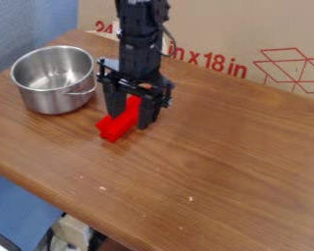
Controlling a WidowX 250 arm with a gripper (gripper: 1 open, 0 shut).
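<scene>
A red elongated block (117, 126) lies on the wooden table, right of a steel pot (52, 80). The black gripper (130, 108) is down over the block, its two fingers on either side of the block's upper part, which they partly hide. The fingers stand apart; whether they touch the block cannot be told.
The pot stands at the table's left edge, close to the gripper's left. The wooden table (226, 176) is clear to the right and in front. A cardboard panel with red print (265, 49) is at the back.
</scene>
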